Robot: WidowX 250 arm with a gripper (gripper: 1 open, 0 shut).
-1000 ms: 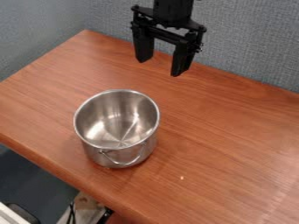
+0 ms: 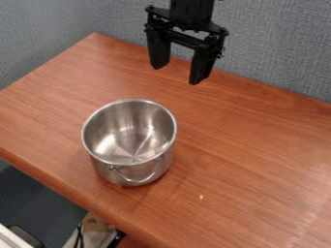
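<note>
A stainless steel pot [image 2: 130,140] with a wire handle stands upright on the wooden table, left of centre toward the front; its inside looks empty. My black gripper [image 2: 177,61] hangs above the back of the table, well apart from the pot, its two fingers spread wide and open with nothing between them.
The wooden table [image 2: 246,165] is bare apart from the pot, with free room to the right and at the back left. Grey felt walls [image 2: 285,48] line the back and left. Beyond the front-left edge are cables and some white equipment [image 2: 14,237].
</note>
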